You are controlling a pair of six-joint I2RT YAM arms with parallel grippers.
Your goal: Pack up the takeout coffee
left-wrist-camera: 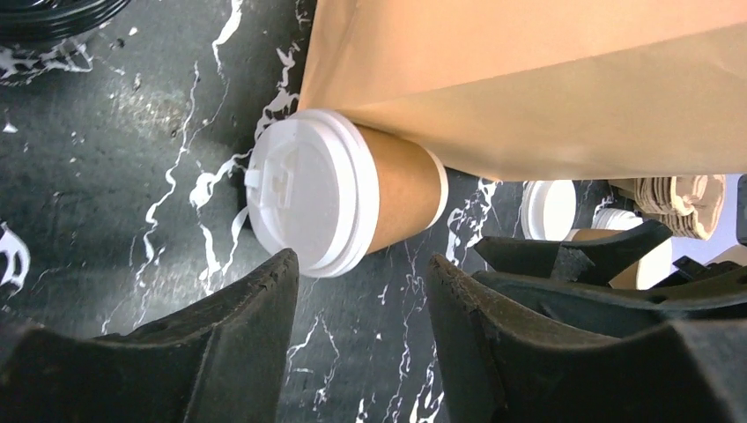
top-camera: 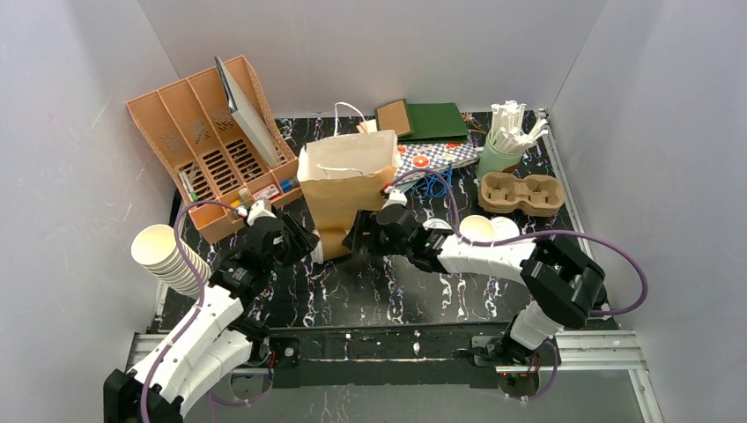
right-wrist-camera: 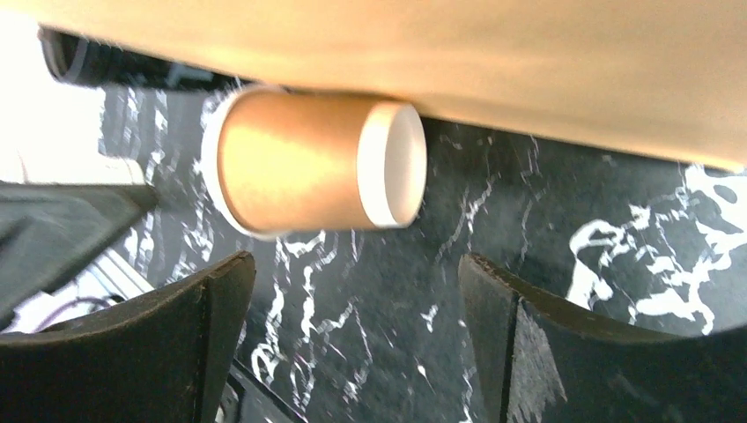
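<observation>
A lidded kraft coffee cup (left-wrist-camera: 407, 189) (right-wrist-camera: 298, 159) lies on its side on the black marble surface, tight against the lower front of the open paper bag (top-camera: 351, 194); from the top it is mostly hidden. My left gripper (top-camera: 308, 244) is at the cup's lid end, fingers apart, nothing between them. My right gripper (top-camera: 354, 236) stands open on the other side, low by the cup's body, nothing between its fingers.
An orange rack (top-camera: 163, 128) is back left, stacked cups (top-camera: 159, 247) far left. Cardboard cup holders (top-camera: 520, 189), a straw pot (top-camera: 498, 157) and lids (top-camera: 504, 227) are at the right. The front middle is clear.
</observation>
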